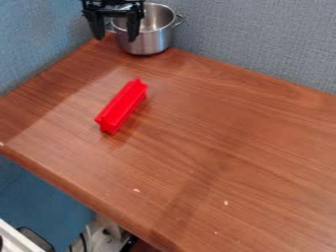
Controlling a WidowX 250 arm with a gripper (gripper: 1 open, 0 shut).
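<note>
My black gripper (114, 27) is at the top edge of the view, partly out of frame, open, in front of the steel pot (147, 34) at the back left corner of the wooden table. A red, elongated, ridged block (121, 106) lies diagonally on the table, left of the middle, apart from the gripper.
The wooden table top (237, 157) is clear across the middle and right. Grey-blue padded panels (262, 44) stand along the back and left. Some white equipment and cables show beyond the front left edge.
</note>
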